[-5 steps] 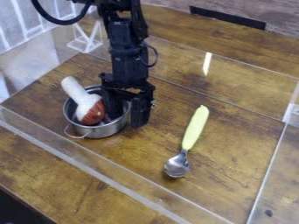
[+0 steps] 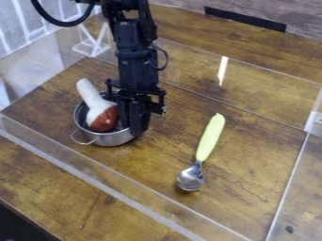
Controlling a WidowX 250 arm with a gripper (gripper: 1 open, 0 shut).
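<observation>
My black gripper (image 2: pixel 136 111) is low over the right side of a small metal pot (image 2: pixel 105 136) on the wooden table, its fingertips at or inside the rim; whether anything is between them is hidden. In the pot, a white-handled object with a reddish-brown head (image 2: pixel 104 119) leans up toward the back left. To the right lies a spoon with a pale yellow-green handle (image 2: pixel 212 134) and a metal bowl end.
The wooden table (image 2: pixel 251 179) is mostly bare at the right and front. A small white strip (image 2: pixel 223 69) is at the back right. A clear plastic edge runs along the upper left.
Over the last second my gripper has shifted slightly, and the white-handled object in the pot has tilted more upright, its reddish head moving right toward the gripper.
</observation>
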